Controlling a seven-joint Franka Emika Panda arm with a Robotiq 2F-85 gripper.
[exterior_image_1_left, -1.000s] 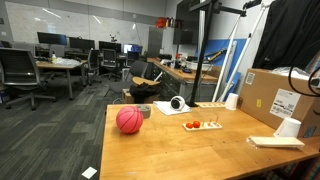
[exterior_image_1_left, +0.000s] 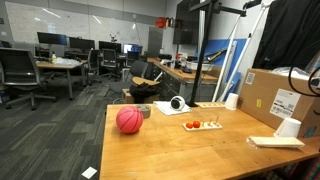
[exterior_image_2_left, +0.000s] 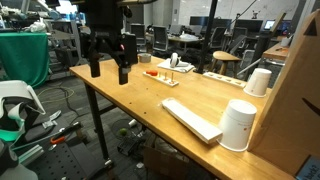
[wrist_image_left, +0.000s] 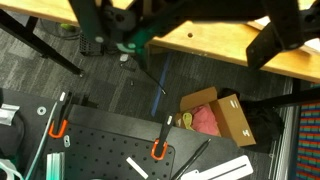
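Observation:
In exterior view 2 my gripper (exterior_image_2_left: 110, 73) hangs over the near edge of the wooden table, its two dark fingers wide apart. No object shows between them. The wrist view has the same gripper at the top, above the table edge (wrist_image_left: 212, 42), with the floor beyond that edge. A red ball (exterior_image_1_left: 129, 120) rests at the table's left side. Farther right lies a light wooden board (exterior_image_1_left: 212, 126) with red round pieces (exterior_image_1_left: 193, 125) and small pegs. A long white block (exterior_image_2_left: 192, 121) lies by the near edge, with an upside-down white cup (exterior_image_2_left: 238, 125) beside it.
A second white cup (exterior_image_2_left: 258, 82) stands farther back. Large cardboard boxes (exterior_image_1_left: 268, 95) border the table on the right. White headphones (exterior_image_1_left: 178, 103) lie at the back. The middle of the tabletop (exterior_image_1_left: 175, 150) is bare. An open box (wrist_image_left: 217, 118) sits below table level.

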